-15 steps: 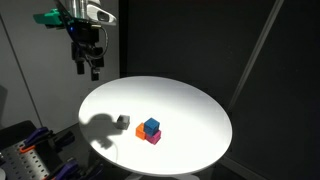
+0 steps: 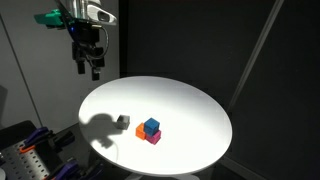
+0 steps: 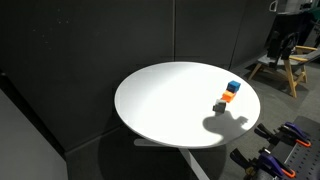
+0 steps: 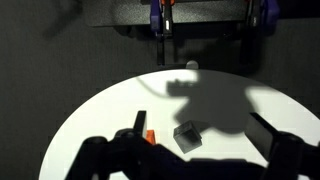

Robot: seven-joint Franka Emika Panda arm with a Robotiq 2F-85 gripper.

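Note:
High above the table's near left side, my gripper (image 2: 88, 70) hangs open, its two fingers wide apart and nothing between them. A grey cube (image 2: 123, 122) sits by itself on the white table. To its right is a small cluster: a blue cube (image 2: 152, 126) rests on top of an orange cube (image 2: 142, 131) and a pink-red cube (image 2: 154, 138). In the wrist view the grey cube (image 4: 187, 137) appears between the fingers but far below them. Part of the orange cube (image 4: 150, 136) shows beside the left finger; the blue one is hidden there.
The round white table (image 3: 160, 100) is bare apart from the cubes, with broad free room away from the arm. My arm's shadow falls around the grey cube. A wooden chair (image 3: 291, 70) stands behind at the right in exterior view 2.

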